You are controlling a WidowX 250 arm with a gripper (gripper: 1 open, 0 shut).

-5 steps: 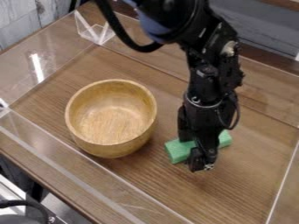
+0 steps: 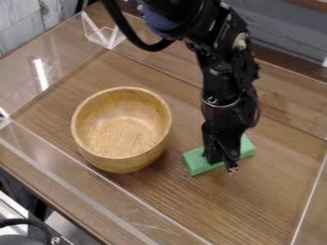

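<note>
My black gripper [image 2: 224, 153] reaches down from the top onto a green block [image 2: 202, 163] lying on the wooden table right of a bowl. The gripper's tip sits on or just over the block and covers its middle. Its fingers look close together; whether anything is between them is hidden.
A round light wooden bowl [image 2: 120, 100] sits left of the block. A clear plastic piece [image 2: 105, 31] is at the back left. The table [image 2: 274, 206] is bare at the front right. Rims run along its left and back edges.
The gripper's lower part looks narrower than before and has shifted slightly up and back. The block has stayed about where it was.
</note>
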